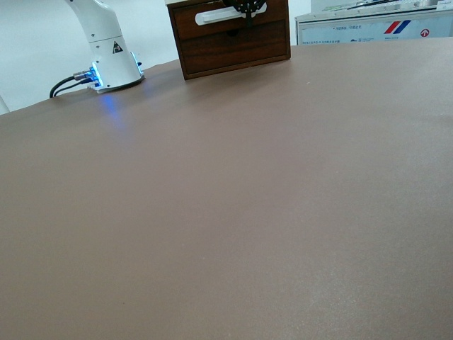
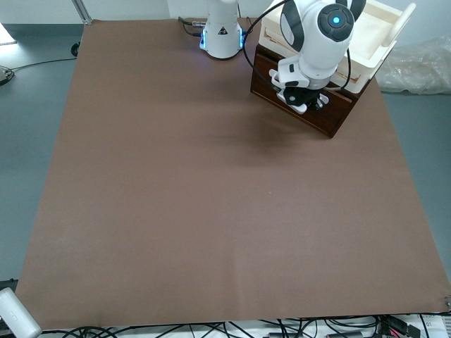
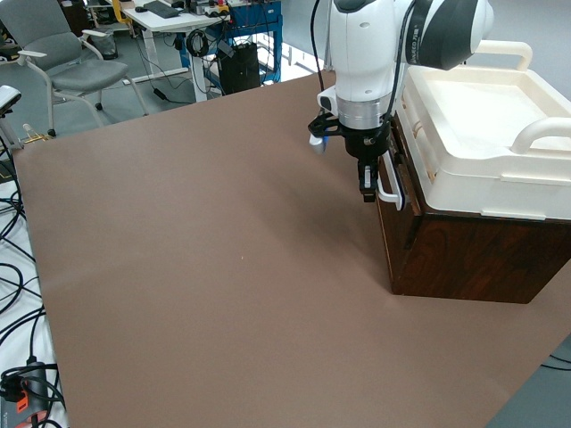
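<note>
A dark wooden two-drawer box stands at the back right of the brown table, with a white plastic tray on top. My gripper is at the upper drawer front, where its black fingers show at the drawer's white handle in the top view; in the right view the gripper hangs at the box's left side. Whether its fingers are open or shut, or on the drawer's handle, I cannot tell.
The arm's white base stands beside the box on the back of the table. The rest of the tabletop is bare. Cables and a white tube lie beyond the front edge.
</note>
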